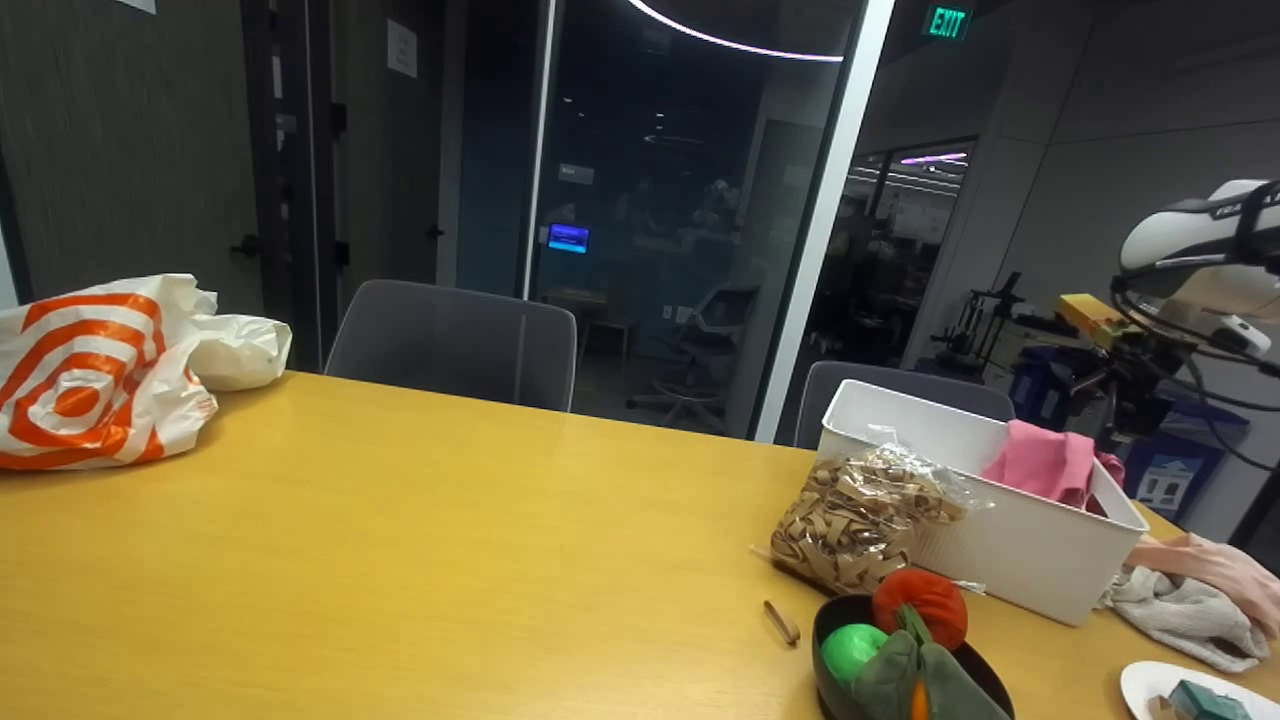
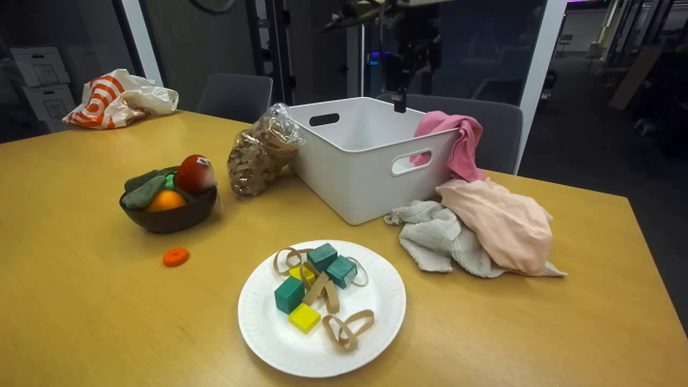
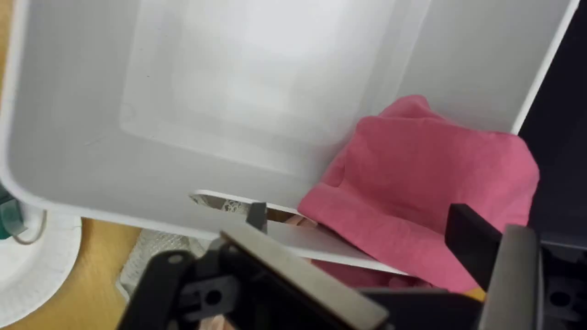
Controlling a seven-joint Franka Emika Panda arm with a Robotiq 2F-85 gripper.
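My gripper is open, its two fingers well apart and nothing gripped. It hangs above the right end of the white bin [image 2: 351, 155], and in the second exterior view a dark fingertip [image 2: 400, 103] shows over the opening. A pink cloth [image 3: 423, 170] is draped over that end wall, partly inside the bin and partly outside. From the wrist the cloth appears below and between the fingers; whether they touch it I cannot tell. Outside the wall, a peach cloth [image 2: 503, 226] and a grey knitted cloth [image 2: 429, 238] lie bunched on the table.
A white plate [image 2: 261, 342] holds blocks and rubber bands. Beside the bin stand a bag of rubber bands [image 2: 255, 158] and a dark bowl [image 2: 169, 219] of toy produce. An orange ring [image 2: 175, 257] lies nearby. The table's far left has a plastic bag [image 1: 108, 372].
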